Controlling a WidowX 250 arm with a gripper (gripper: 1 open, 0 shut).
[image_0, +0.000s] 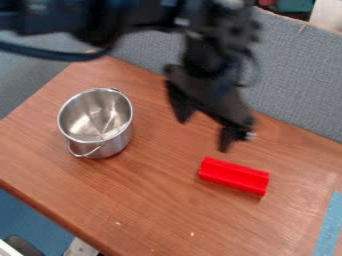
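Note:
My gripper (207, 118) hangs blurred over the upper middle of the wooden table (160, 210). Its fingers are too blurred to show whether they are open or shut. Below it and to the right lies a red block (234, 176), apart from the gripper. A steel pot (95, 123) with wire handles stands at the left of the table.
A grey surface (301, 80) runs along the back of the table. A blue strip (327, 220) lies at the right edge. The front middle of the table is clear.

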